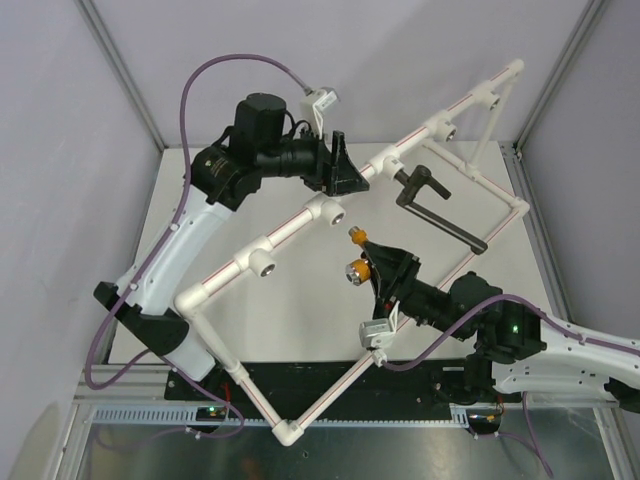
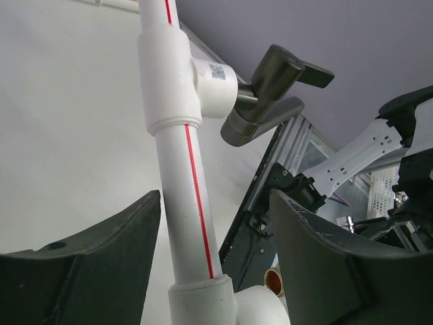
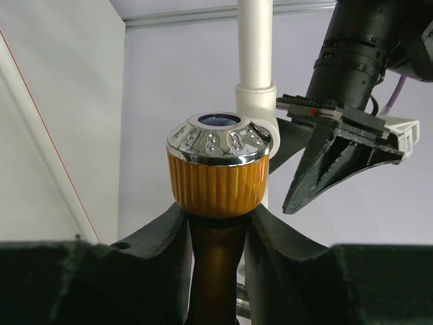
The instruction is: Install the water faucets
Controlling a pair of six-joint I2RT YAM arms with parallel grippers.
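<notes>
In the top view my left gripper [image 1: 335, 160] hovers at the upper pipe [image 1: 286, 229] of a white frame; in the left wrist view its open fingers [image 2: 118, 271] stand either side of that pipe [image 2: 183, 196], between two tees. Below it, my right gripper [image 1: 372, 262] points up with an orange-and-chrome faucet part [image 3: 216, 176] between its fingers; how firmly they close on it is unclear. A second orange piece [image 1: 357, 236] shows beside it. A dark grey faucet [image 1: 425, 210] sits on a tee of the upper pipe.
Other tees [image 1: 262, 262] with open outlets line the pipe. The frame's lower pipe [image 1: 330, 393] runs beneath the right arm. The pale board [image 1: 270, 310] lies behind the frame.
</notes>
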